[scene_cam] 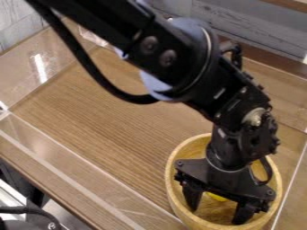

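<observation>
My black gripper (220,198) reaches down into a yellow round bowl (182,214) at the lower right of the camera view. Its fingers stand open inside the bowl. A small bright yellow object (214,197) is in the bowl beneath the gripper, mostly hidden by it, so whether the fingers touch it cannot be seen.
The wooden table (102,135) is bare to the left and behind the bowl. Clear strips and edging run along its left side. A pale wall stands at the back, and dark cables lie beyond the lower-left edge.
</observation>
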